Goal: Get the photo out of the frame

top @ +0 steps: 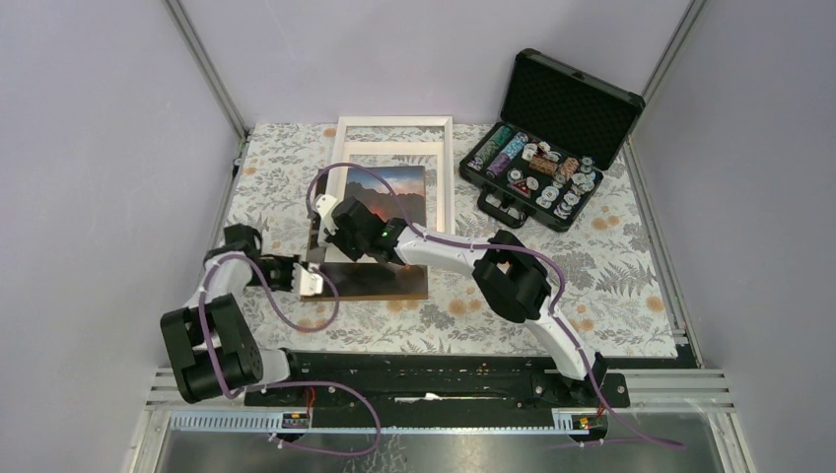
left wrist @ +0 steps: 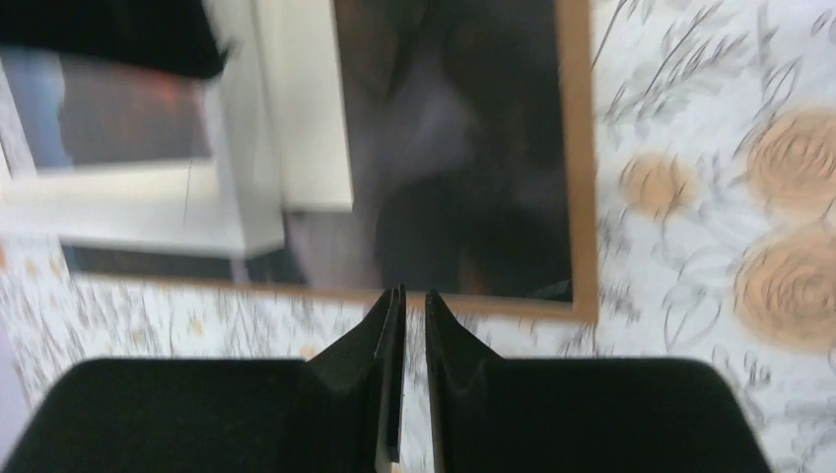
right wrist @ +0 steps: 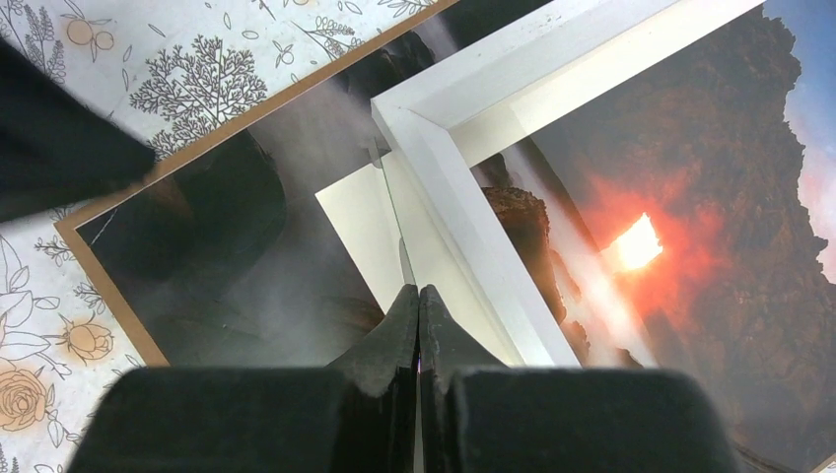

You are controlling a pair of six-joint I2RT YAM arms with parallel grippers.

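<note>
The large photo [top: 394, 281], dark with a brown edge, lies partly under the white frame [top: 449, 197] and sticks out toward the front and left. Its sunset picture shows through the frame's opening. Beside the frame's corner a cream strip [right wrist: 345, 207] rests on the photo, with a thin sliver along it. My right gripper is shut over that strip; nothing clear shows between its fingers. Near the photo's front-left corner is my left gripper, its fingers almost together with a slim gap and no object discernible there.
An open black case [top: 542, 163] of chips stands at the back right. Purple cables [top: 473, 244] loop over both arms. The patterned tablecloth [top: 611, 286] is free on the right. Dark, blurred, part of the left arm [right wrist: 59, 148] intrudes in the right wrist view.
</note>
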